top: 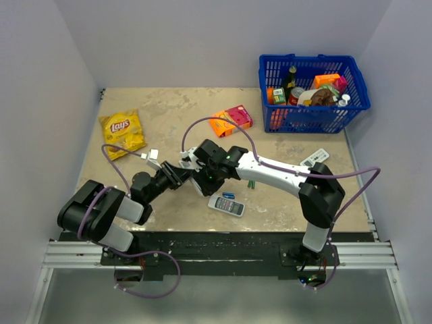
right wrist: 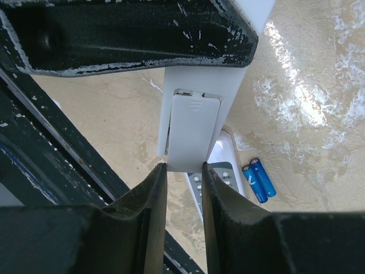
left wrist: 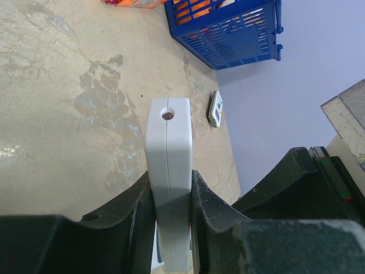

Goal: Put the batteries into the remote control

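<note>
A white remote control is clamped in my left gripper, seen edge-on in the left wrist view. In the right wrist view its back faces the camera, beyond the left gripper's dark finger. A white battery cover lies along that back, with a narrow gap at its upper end. Its lower end sits between the tips of my right gripper, which is part open; whether the fingers press on it is unclear. Two blue batteries lie side by side on the table. Green batteries lie nearby.
A second remote with a grey keypad lies beneath the right gripper, close to the table's front edge. Another white remote rests at the right. Behind stand a blue basket, a chips bag and a red-orange box.
</note>
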